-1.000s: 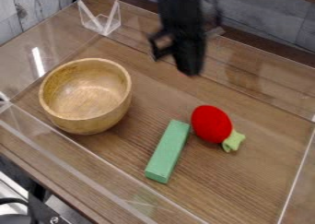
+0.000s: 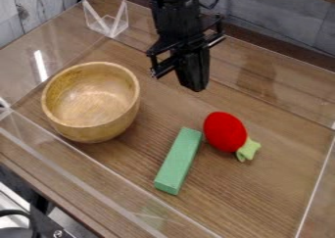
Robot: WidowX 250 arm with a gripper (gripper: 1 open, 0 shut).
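The black gripper (image 2: 194, 75) hangs over the upper middle of the wooden table (image 2: 268, 75), shut, with nothing visible between its fingers. It is above and left of a red oval object (image 2: 225, 131), which has a pale green piece (image 2: 248, 150) at its lower right. A green bar (image 2: 177, 162) lies below the gripper, left of the red object. A yellow wooden bowl (image 2: 90, 101) stands to the left, apart from the gripper.
A clear plastic or wire item (image 2: 112, 17) sits at the upper left. A dark object (image 2: 16, 225) is at the bottom left corner. The right part of the table is open.
The gripper looks slightly lower in the view and is sharper than about a second ago. The bowl, red object and green bar have not moved.
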